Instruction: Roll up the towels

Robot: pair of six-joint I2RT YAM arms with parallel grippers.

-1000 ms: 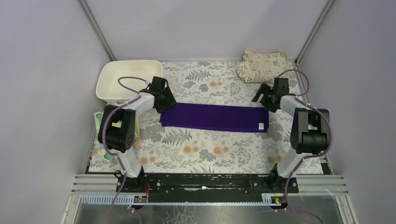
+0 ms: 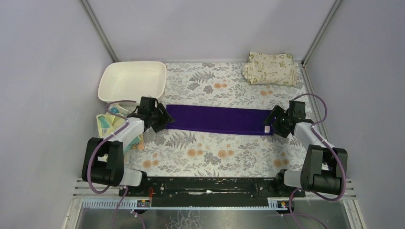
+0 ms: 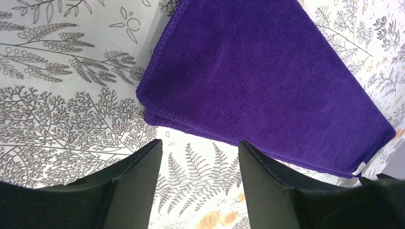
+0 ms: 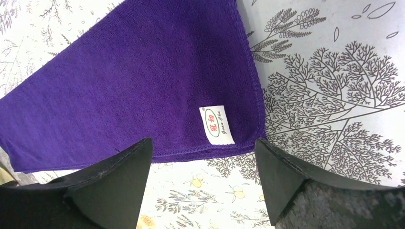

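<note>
A purple towel (image 2: 217,119), folded into a long flat strip, lies across the middle of the table. Its white label (image 4: 217,125) is near the right end of the front edge. Over the strip's left end hovers my left gripper (image 2: 167,118), open, with the towel's near corner just beyond its fingertips in the left wrist view. At the opposite end my right gripper (image 2: 272,121) is also open. In the right wrist view the labelled corner of the towel shows between and just past its spread fingers. Neither gripper holds cloth.
A white bin (image 2: 133,81) stands at the back left. Crumpled yellow and teal cloth (image 2: 106,125) lies under the left arm. At the back right is a folded green-patterned cloth (image 2: 270,69). The floral tablecloth (image 2: 210,157) is bare in front of the towel.
Both grippers have come toward the table's front, from the towel's back edge to near its front edge. The left one also shifted left. The towel has not moved.
</note>
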